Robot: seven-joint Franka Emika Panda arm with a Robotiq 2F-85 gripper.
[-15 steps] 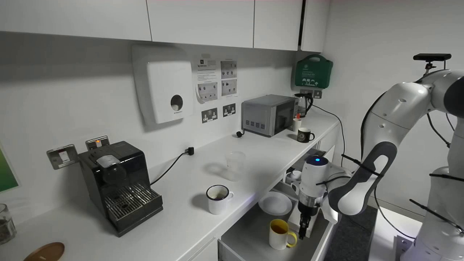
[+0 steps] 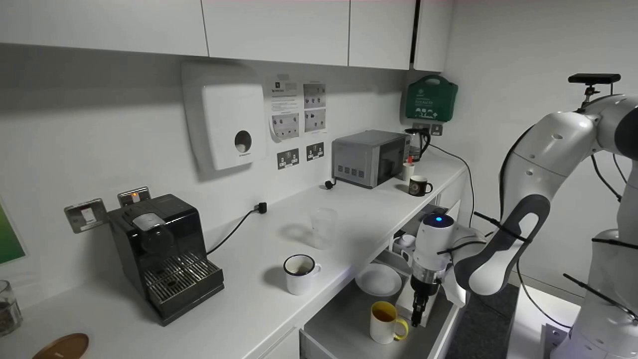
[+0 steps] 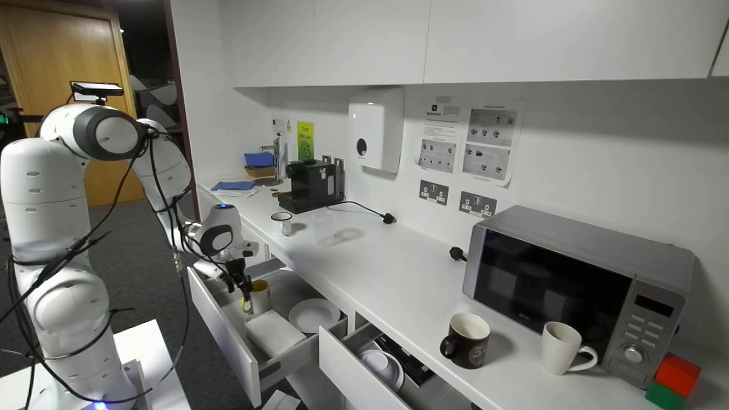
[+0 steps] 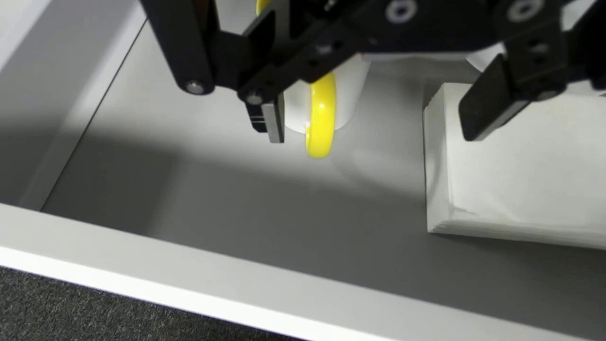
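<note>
A white mug (image 2: pixel 381 328) with a yellow inside and yellow handle stands upright in the open drawer (image 3: pixel 223 327). My gripper is open beside the mug's handle side, its fingers pointing down. In the wrist view the yellow handle (image 4: pixel 321 116) lies between the two fingers, close to the left one and well apart from the right finger (image 4: pixel 493 102). Most of the mug's body is hidden there behind the gripper. In exterior view 2 the gripper (image 3: pixel 246 298) partly covers the mug (image 3: pixel 260 298).
A white stack of paper (image 4: pixel 522 165) lies in the drawer right of the handle, with a white plate (image 3: pixel 314 315) behind. The drawer's front wall (image 4: pixel 170 267) runs close by. On the counter stand an enamel mug (image 2: pixel 299 274) and a clear cup (image 2: pixel 324 227).
My arm and gripper have shifted very slightly to the right and up in exterior view 1. The mug and the drawer have stayed where they were.
</note>
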